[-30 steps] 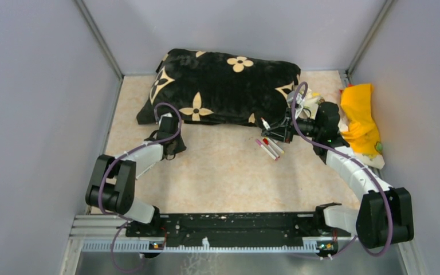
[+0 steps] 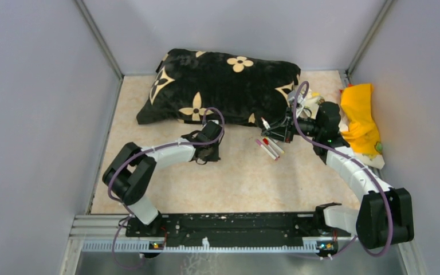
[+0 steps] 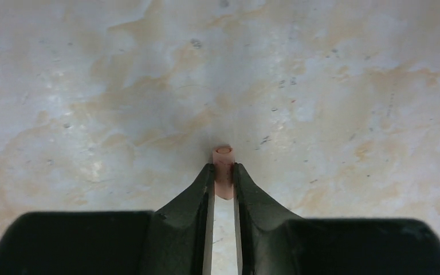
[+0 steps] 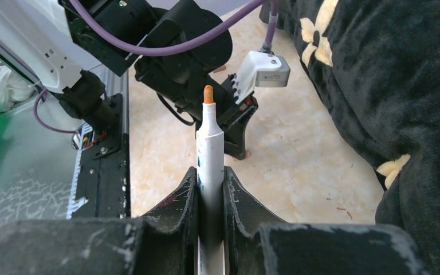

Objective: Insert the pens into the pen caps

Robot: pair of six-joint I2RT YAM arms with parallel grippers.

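Note:
Between the fingertips of my left gripper a small orange-brown pen cap [image 3: 223, 189] is pinched; an opening shows at its end. In the top view that gripper [image 2: 217, 158] is over the middle-left of the table. My right gripper is shut on a white pen [image 4: 211, 154], whose bare orange tip points up in the right wrist view, out beyond the fingers. From above, this pen [image 2: 266, 124] stands out from the right gripper [image 2: 266, 133]. A clear gap separates cap and pen.
Several pens [image 2: 267, 150] lie side by side below the right gripper. A black flowered cushion [image 2: 223, 86] fills the back of the table, close behind both grippers. Yellow cloth [image 2: 360, 114] lies at the right edge. The front middle of the table is free.
The right arm and its pen have stayed put.

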